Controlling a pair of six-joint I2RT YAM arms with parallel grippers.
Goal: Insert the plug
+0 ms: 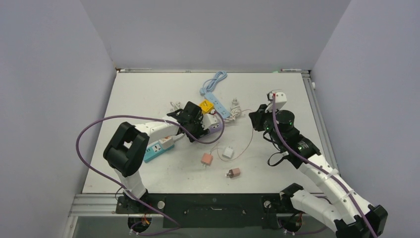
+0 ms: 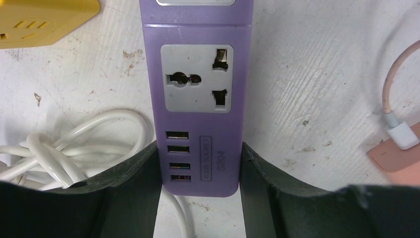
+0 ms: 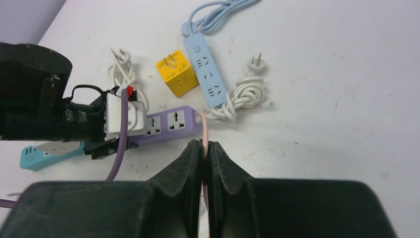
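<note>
My left gripper is shut on the end of the purple power strip beside its USB ports; a socket faces up above them, and two more show in the right wrist view. Raised at the table's right, my right gripper is shut on a thin pink cable (image 3: 204, 126). A pink adapter (image 1: 207, 158) with a cable connector in it, a white adapter (image 1: 228, 152) and a darker pink plug (image 1: 233, 173) lie on the table below the strip.
A yellow cube socket (image 3: 177, 72), a blue power strip (image 3: 206, 69) and coiled white cables (image 3: 245, 94) lie behind the purple strip. A teal strip (image 1: 154, 152) is at the left. The table's back right is clear.
</note>
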